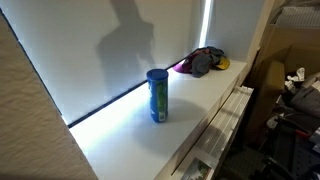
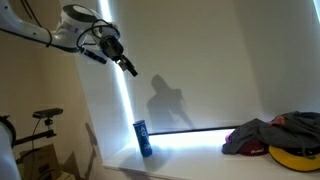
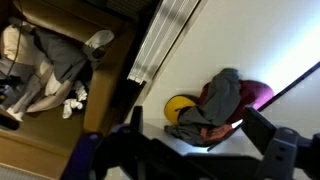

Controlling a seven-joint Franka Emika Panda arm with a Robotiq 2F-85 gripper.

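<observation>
My gripper hangs high above the white ledge, its fingers open and nothing between them. In the wrist view the two dark fingers stand wide apart at the lower edge. A blue cylindrical can with a green-marked label stands upright on the ledge. Farther along lies a heap of cloth caps, grey, magenta and yellow. From the wrist camera this heap appears between and beyond the fingers. The can is not visible there, and exterior view 1 does not show the gripper.
A white wall rises behind the ledge. A slotted rail runs along the ledge's front. Beyond it, a brown box holds dark and white cloth. The ledge is clear between can and caps.
</observation>
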